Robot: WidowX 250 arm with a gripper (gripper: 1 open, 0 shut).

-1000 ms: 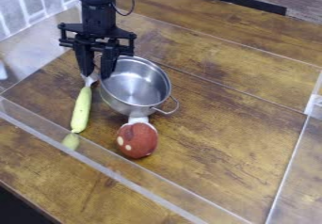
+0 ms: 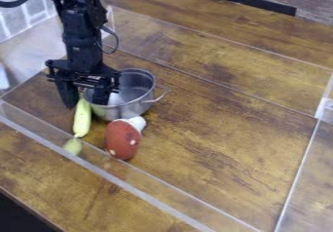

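My black gripper [image 2: 81, 80] is low at the left, over the top of a pale yellow, elongated object [image 2: 82, 119] and the left rim of a steel pot [image 2: 134, 102]; whether it grips anything is unclear. The yellow object lies on the wooden table beside the pot. A red, rounded object [image 2: 124, 140] sits in front of the pot, with a small white item [image 2: 136, 122] behind it.
The wooden table [image 2: 235, 109] is clear across its middle and right. A transparent barrier runs along the near left, and another edge shows at the far right.
My gripper has come down and toward the front left. The pot has shifted back to the left compared with a second ago, and the red object sits slightly further left.
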